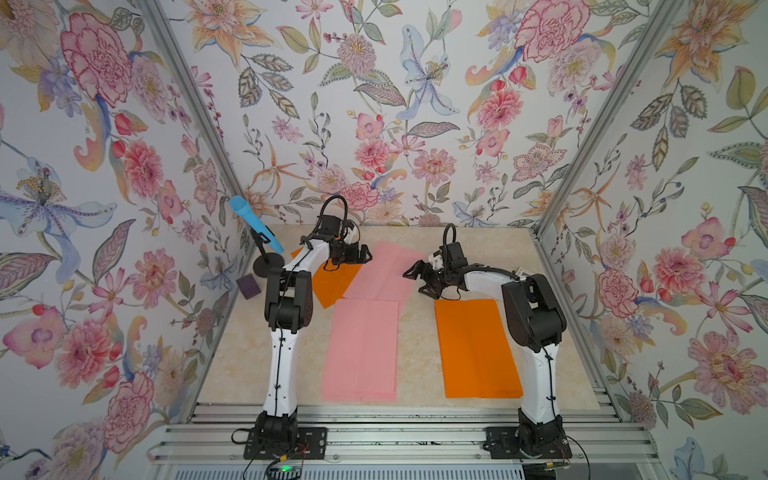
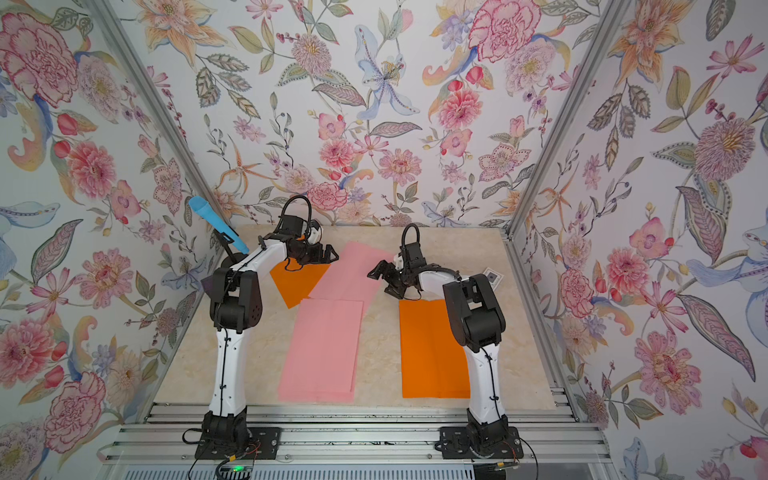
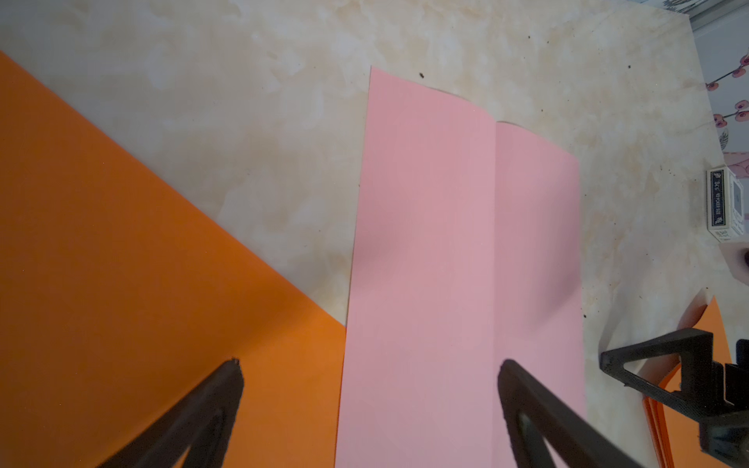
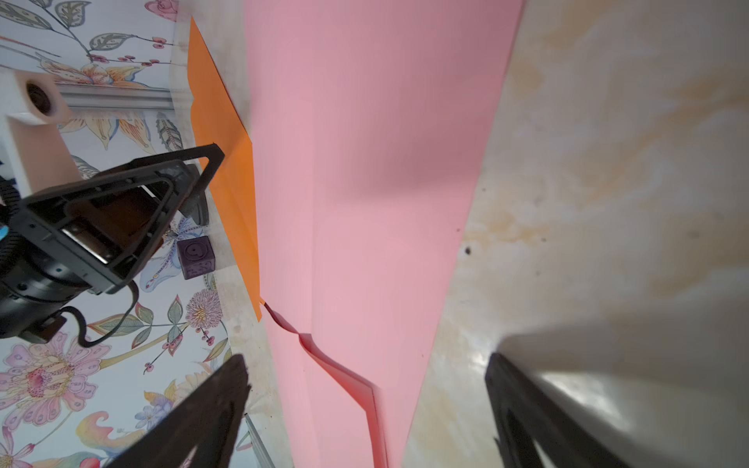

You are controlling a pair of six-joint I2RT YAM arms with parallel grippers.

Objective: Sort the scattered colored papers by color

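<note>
A pink paper [image 1: 384,272] lies tilted at the back middle, overlapping an orange paper [image 1: 332,282] at back left. Front middle holds a larger pink sheet [image 1: 360,352]; front right, orange sheets [image 1: 476,352]. My left gripper [image 1: 356,254] hovers open above where the back orange and pink papers meet; in the left wrist view both lie under its blurred fingers. My right gripper [image 1: 420,280] is open over the right edge of the back pink paper and bare table, nothing held.
A blue object on a dark stand [image 1: 250,220] and a purple block [image 1: 248,285] stand at left. A small card-like box [image 3: 724,201] is at back right. The back right table is mostly clear.
</note>
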